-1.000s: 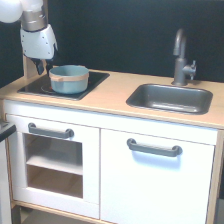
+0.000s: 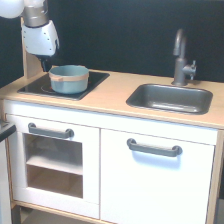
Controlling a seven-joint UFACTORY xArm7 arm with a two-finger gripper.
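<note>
A teal-blue pot [image 2: 69,84] with a tan band around its rim stands upright on the black stovetop [image 2: 38,90], at the left of the toy kitchen counter. Over the stove's back left, my gripper [image 2: 46,65] points down from the white arm, close to the pot's left rim. Its dark fingers are small and blend into the background, so neither their spread nor contact with the pot can be made out.
A grey sink [image 2: 172,97] with a tall faucet [image 2: 181,60] occupies the counter's right side. Bare wooden counter [image 2: 112,92] lies between stove and sink. White cabinet doors with grey handles fill the front; the left one has a window.
My arm and gripper have shifted slightly right and up. The pot looks almost unmoved.
</note>
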